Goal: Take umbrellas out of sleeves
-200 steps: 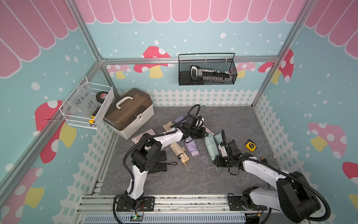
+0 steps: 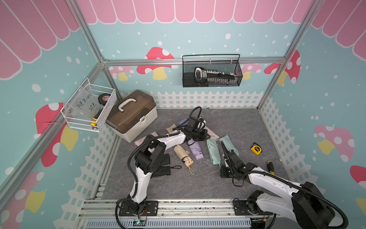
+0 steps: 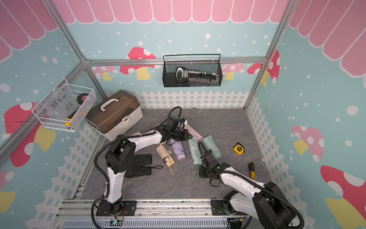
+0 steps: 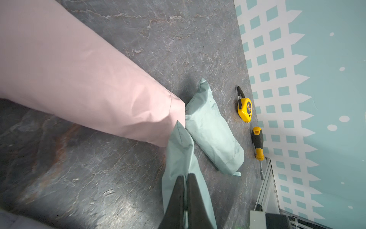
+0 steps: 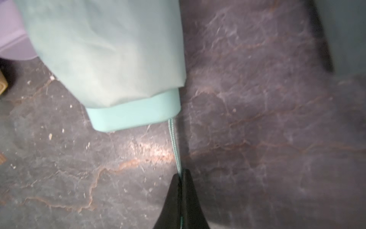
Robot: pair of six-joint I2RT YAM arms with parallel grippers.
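A teal sleeved umbrella (image 2: pixel 213 150) stands out between my grippers, its teal end cap (image 5: pixel 133 114) showing at the sleeve's mouth. My left gripper is shut on the tip of the teal sleeve (image 4: pixel 175 145). My right gripper is shut on the thin teal wrist cord (image 5: pixel 173 139). A second teal bundle (image 4: pixel 215 133) lies to the right, a pink one (image 4: pixel 91 84) behind. Lilac (image 2: pixel 196 150) and beige (image 2: pixel 183 154) umbrellas, and black ones (image 2: pixel 162 169), lie leftward.
A yellow tape measure (image 2: pixel 256 148) and screwdriver (image 3: pixel 252 169) lie at the right. A toolbox (image 2: pixel 131 114) fills the back left; wire baskets (image 2: pixel 212 82) hang on the walls. The front middle floor and back right are clear.
My right gripper has shifted toward the front of the table since a second ago. The left arm has hardly moved.
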